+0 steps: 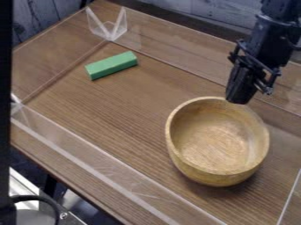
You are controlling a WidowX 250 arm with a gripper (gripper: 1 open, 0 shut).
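Note:
My gripper (240, 93) hangs at the right, just above the back rim of a large round wooden bowl (217, 149); it looks shut, with nothing visible between its fingers. The bowl is empty. A green block (113, 65) lies on the wooden table toward the back left, apart from the bowl and the gripper.
A clear plastic piece (108, 25) stands at the back left corner of the table (83, 132). The middle and left of the table are mostly bare. Dark cables and hardware show at the left edge and bottom left.

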